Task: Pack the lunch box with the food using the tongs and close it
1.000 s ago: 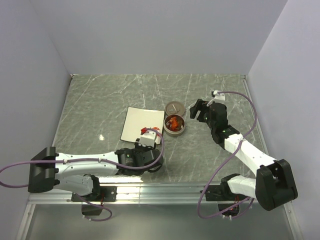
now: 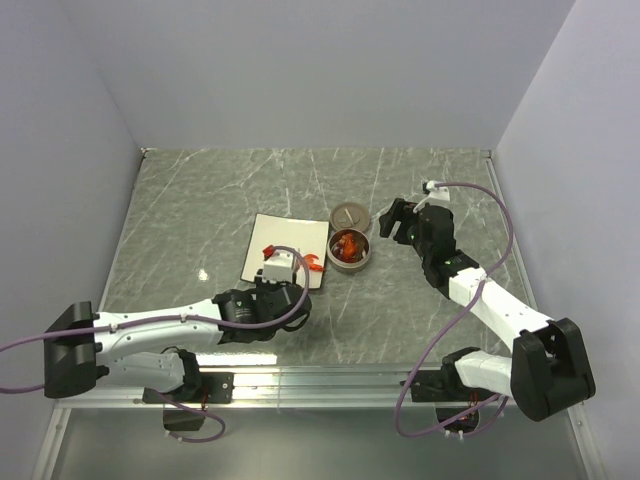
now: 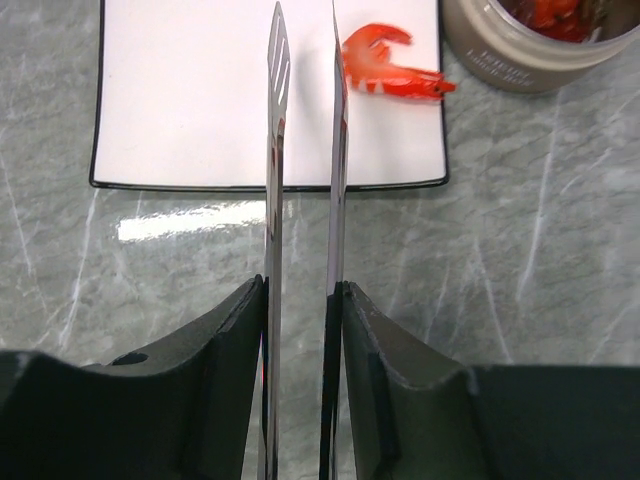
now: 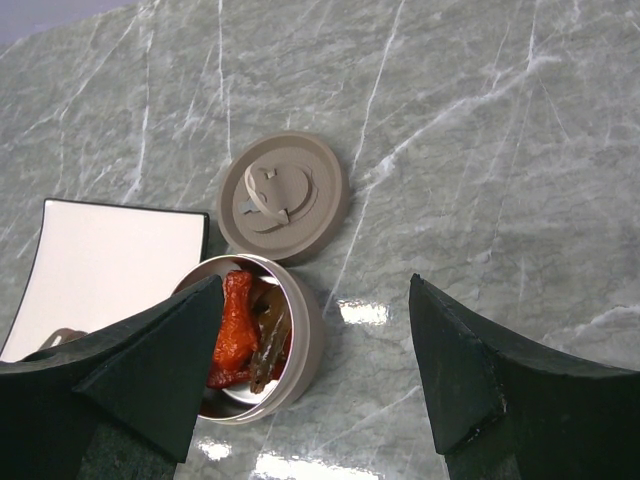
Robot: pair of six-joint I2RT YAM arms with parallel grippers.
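My left gripper is closed around a pair of silver tongs, whose two slim prongs stand apart with nothing visible between their tips. It hovers over the near edge of the white board. To the right of the prongs, a red-orange shrimp-like food piece lies on that board. Beside the board stands the round beige lunch box, lidless, holding red and brown food. Its round lid lies flat behind it. Empty and open, my right gripper hangs to the right of the box.
Bare grey marble table spreads to the left of the board and behind it. The table right of the box is clear up to the right arm. A side wall bounds the right.
The left gripper has moved left and slightly away from the front edge, along the board. The right arm, lunch box, lid and board have stayed put.
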